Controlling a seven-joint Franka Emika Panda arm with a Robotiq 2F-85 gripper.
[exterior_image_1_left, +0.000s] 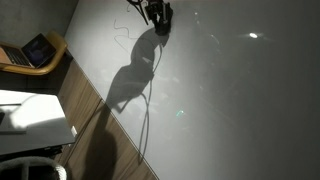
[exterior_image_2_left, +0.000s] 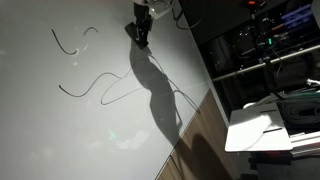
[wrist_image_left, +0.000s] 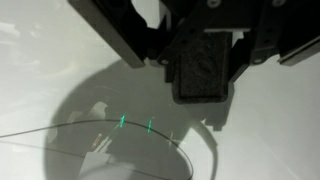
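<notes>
A dark, rounded block, perhaps an eraser, sits between the fingers of my gripper, which is shut on it. In exterior view 1 the gripper stands at the top edge, near the pale board. Whether the block touches the board is unclear. Exterior view 2 shows dark curved strokes on the board, left of the gripper. In the wrist view a thin dark curved line crosses the board below the block; part of it lies in the arm's shadow.
The arm's large shadow falls over the board. Beyond the wooden strip stand a white table and a chair with a laptop. Much of the board is bare.
</notes>
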